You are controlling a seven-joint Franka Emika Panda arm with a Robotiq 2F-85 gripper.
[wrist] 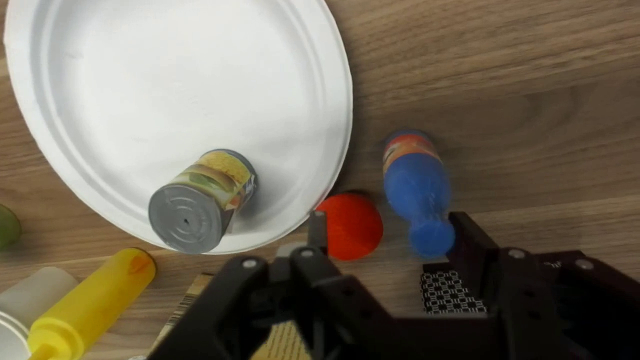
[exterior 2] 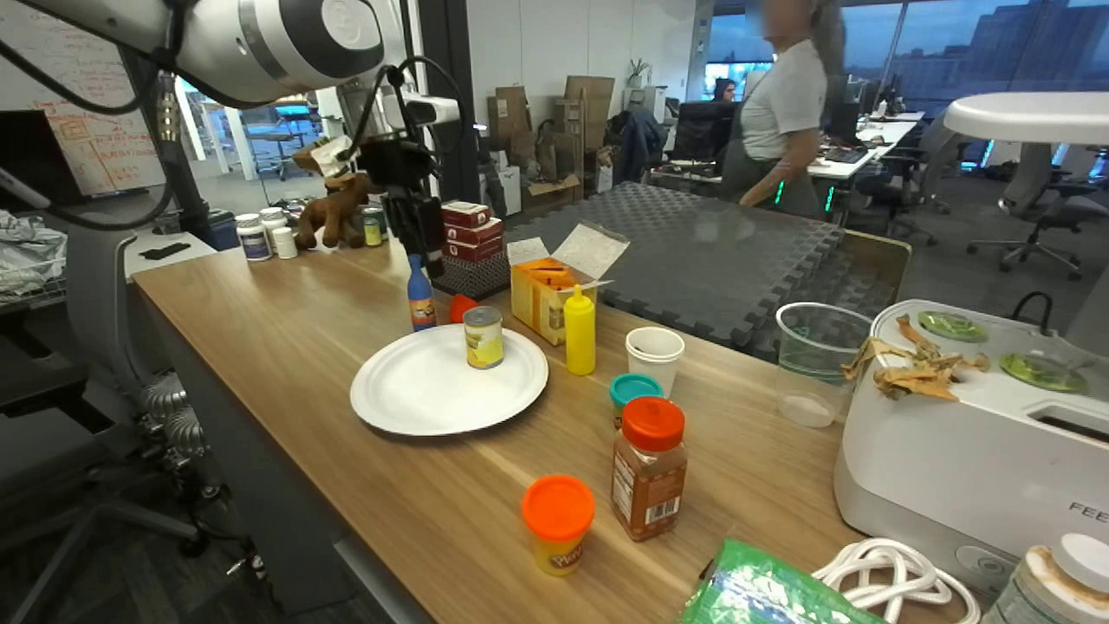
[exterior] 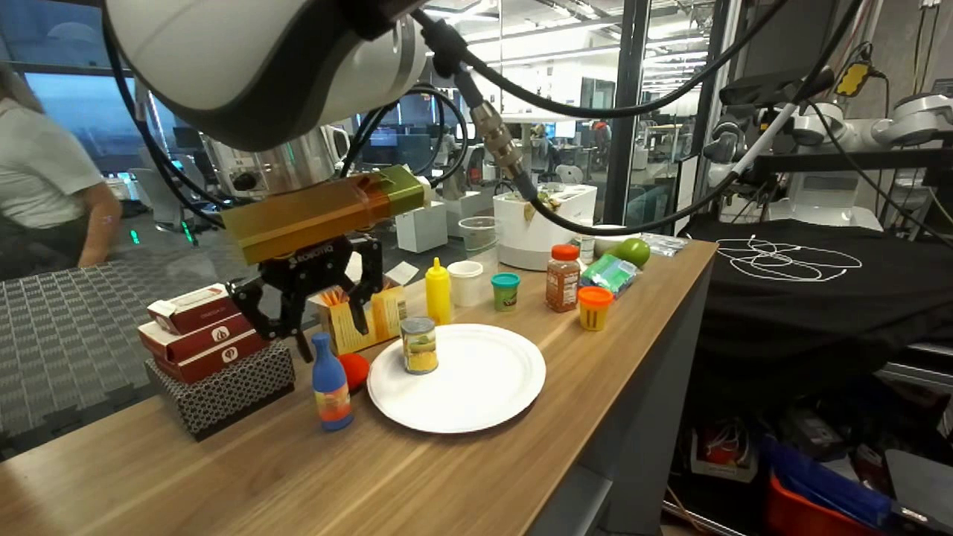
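Note:
My gripper (exterior: pixel 332 344) hangs above the back part of the table with its fingers apart and nothing held. Just below and in front of it stands an upright blue bottle (exterior: pixel 330 384) with an orange label. In the wrist view the bottle's top (wrist: pixel 432 237) lies close to the right finger, and a red round object (wrist: pixel 351 227) shows near the left fingertip. To the right of the bottle lies a white plate (exterior: pixel 482 375), bearing a small can (exterior: pixel 419 345) near its edge. From the second exterior view, the gripper (exterior 2: pixel 426 265) appears over the bottle (exterior 2: pixel 420 296).
Red boxes (exterior: pixel 201 335) are stacked on a patterned box (exterior: pixel 228 388) left of the bottle. An open carton (exterior: pixel 366 320) and a yellow squeeze bottle (exterior: pixel 438 293) stand behind the plate. The table's front-left area is bare. A person (exterior 2: pixel 785 114) is in the background.

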